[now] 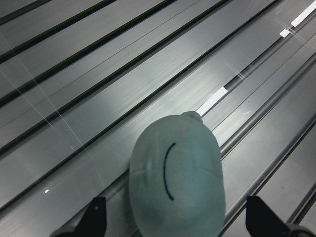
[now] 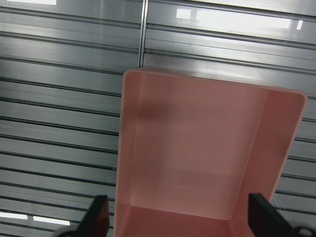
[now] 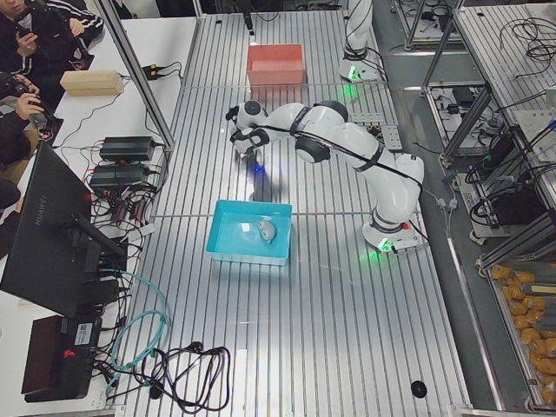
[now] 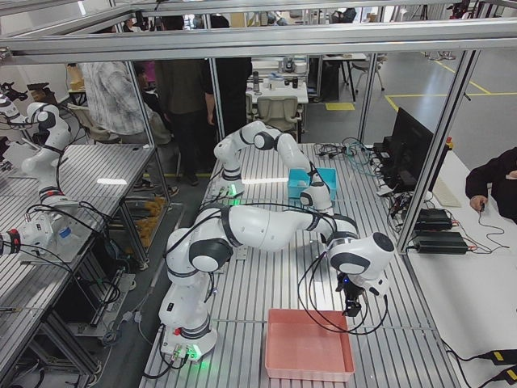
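Observation:
In the left wrist view a pale teal plush toy (image 1: pixel 176 177) with a stitched curve lies on the slatted table, between the dark fingertips of my open left gripper. In the camera left view that gripper is low over the middle of the table, largely behind its arm. My right gripper is open above the empty pink bin (image 4: pixel 308 343), which fills much of the right wrist view. A blue bin (image 3: pixel 248 239) holds a grey plush toy (image 3: pixel 267 230).
A monitor (image 3: pixel 52 226), power boxes (image 3: pixel 128 148) and loose cables (image 3: pixel 187 378) line one side of the table. The near part of the table in the camera left view is mostly clear.

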